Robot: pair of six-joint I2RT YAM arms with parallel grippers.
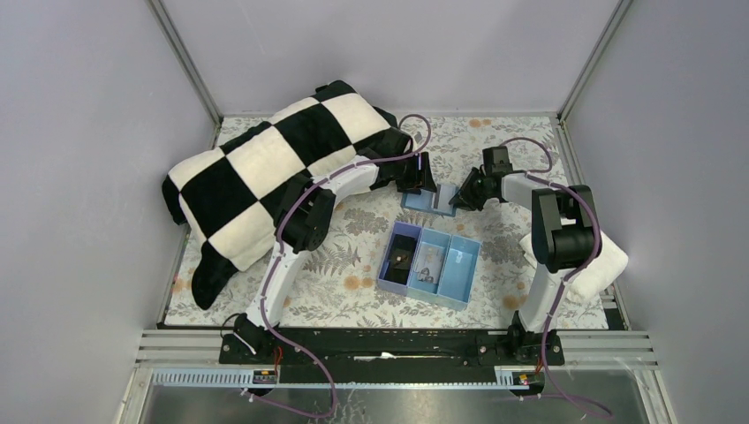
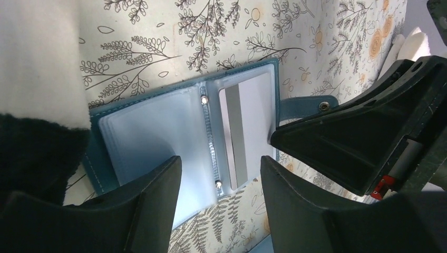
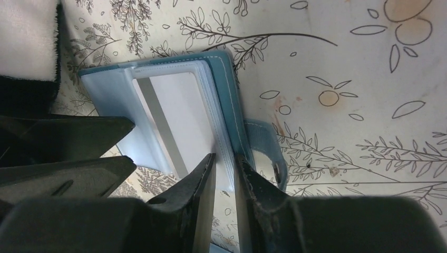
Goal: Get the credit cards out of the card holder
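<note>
The blue card holder (image 1: 419, 201) lies spread open on the table, with clear sleeves on both sides of its spine. A white card with a grey stripe sits in the right-hand sleeve; the same card (image 3: 182, 100) shows in the right wrist view. My left gripper is parted over the left-hand sleeve and spine, nothing held between its fingers. At the holder's right edge, my right gripper has its fingertips slightly apart over the sleeve border. Whether those tips touch the holder is hard to tell.
A three-compartment box (image 1: 460, 272) stands just in front of the holder, dark items in its left section. The checkered cushion (image 1: 265, 168) fills the left side. A white cloth (image 1: 596, 269) lies far right. Patterned table is bare behind the holder.
</note>
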